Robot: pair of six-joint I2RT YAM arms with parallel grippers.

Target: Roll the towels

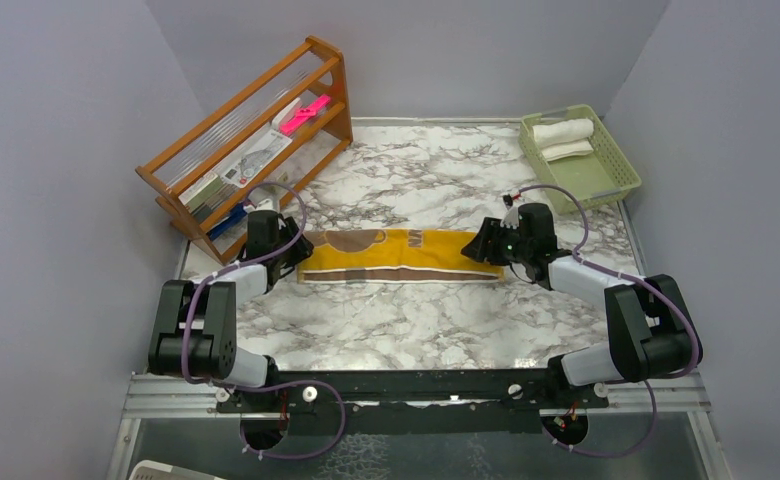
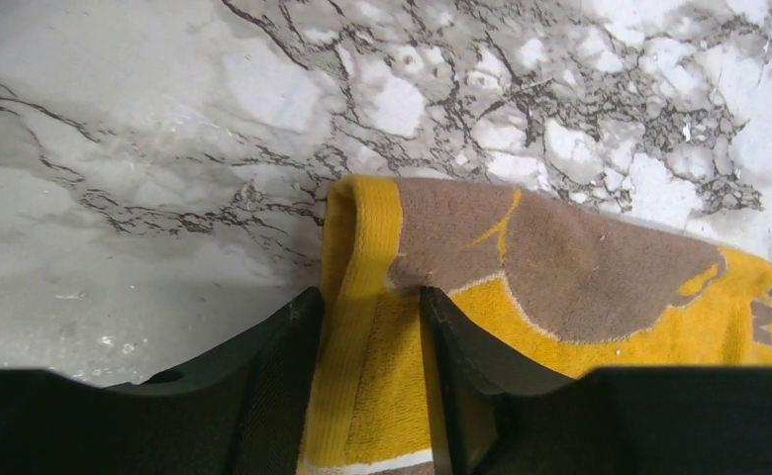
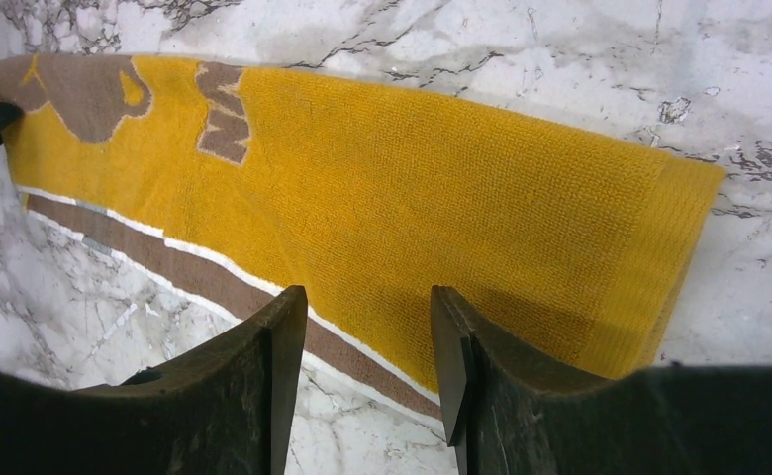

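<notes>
A yellow and brown towel [image 1: 396, 255], folded into a long strip, lies flat across the middle of the marble table. My left gripper is over its left end, part open, with the folded left edge of the towel [image 2: 367, 247] showing between its fingers; whether they touch the cloth cannot be told. Over the right part of the towel [image 3: 481, 198] stands my right gripper, wide open, its fingertips apart and nothing gripped. The towel's right edge [image 3: 689, 208] is clear of those fingers.
At the back right, a green basket [image 1: 611, 188] holds white rolled towels [image 1: 563, 133]. A wooden rack [image 1: 328, 60] with boxes and a pink item [image 1: 306, 114] stands at the back left, close to my left arm. Marble in front of and behind the towel is bare.
</notes>
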